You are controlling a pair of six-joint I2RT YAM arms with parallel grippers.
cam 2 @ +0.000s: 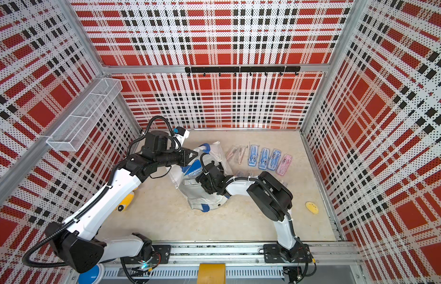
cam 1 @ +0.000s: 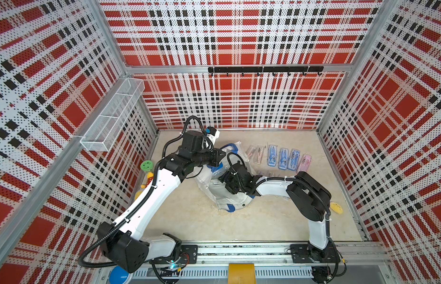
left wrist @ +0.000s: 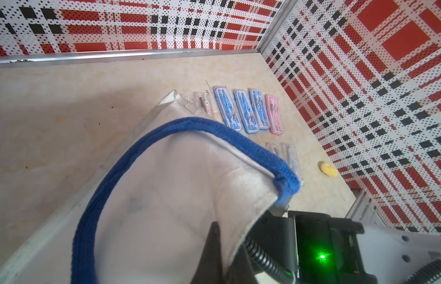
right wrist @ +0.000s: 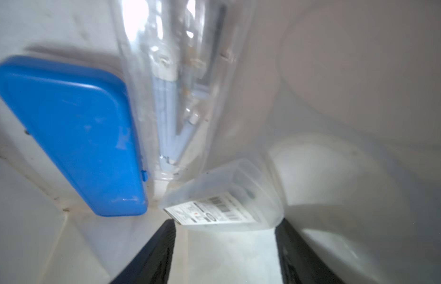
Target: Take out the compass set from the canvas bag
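Note:
The canvas bag (cam 1: 220, 201) with blue trim lies mid-table, held up on its left. My left gripper is shut at the bag's pale edge by the blue handle (left wrist: 192, 123). My right gripper is open inside the bag. In the right wrist view a clear labelled case (right wrist: 220, 208) lies between and just ahead of its fingertips. A blue case (right wrist: 73, 132) and a clear case of compass parts (right wrist: 182, 108) lie beyond it.
Several blue cases (cam 1: 282, 158) and a pink one (cam 1: 303, 162) lie at the back right, with clear cases nearby. A yellow oval (cam 1: 336, 207) lies at the right edge. The front of the table is mostly clear.

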